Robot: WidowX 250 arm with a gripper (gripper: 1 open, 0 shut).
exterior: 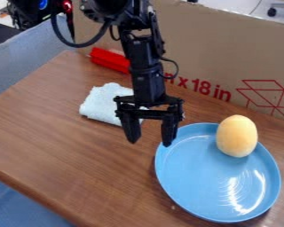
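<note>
My black gripper [149, 133] hangs open over the wooden table [61, 142], just left of a blue plate [216, 191], with nothing visible between its fingers. A pale yellow egg-shaped object [237, 135] rests on the back part of the plate. A folded white cloth [102, 101] lies on the table behind and left of the gripper, partly hidden by it. A red object [109, 59] lies at the back, partly hidden by the arm.
A cardboard box [227, 66] stands along the back of the table. The front left of the table is bare. A blue surface lies beyond the table's left edge.
</note>
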